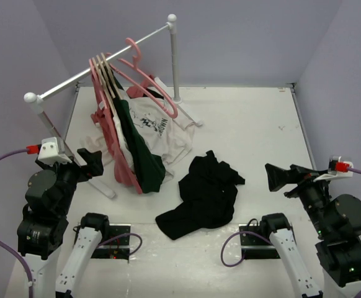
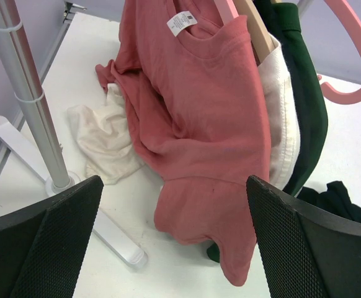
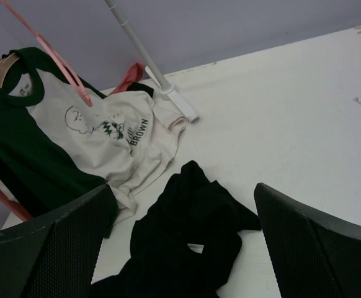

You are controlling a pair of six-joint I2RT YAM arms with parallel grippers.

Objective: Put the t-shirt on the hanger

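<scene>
A black t shirt (image 1: pixel 208 192) lies crumpled on the white table, right of the rack; a small pale label (image 3: pixel 195 248) shows on it in the right wrist view. From the rack's bar hangs a pink hanger (image 1: pixel 144 85) with nothing on it, at the right end of the row. My left gripper (image 1: pixel 94 160) is open beside the hung clothes, its fingers (image 2: pixel 50 239) wide apart and empty. Off to the right of the black shirt, my right gripper (image 1: pixel 281 184) also stands open and touches nothing.
The white rack (image 1: pixel 69 82) occupies the back left. Pink (image 2: pixel 199 136), white and dark green (image 1: pixel 137 149) garments hang close together on it, their lower parts spread onto the table. Bare table (image 1: pixel 249 118) extends across the back right.
</scene>
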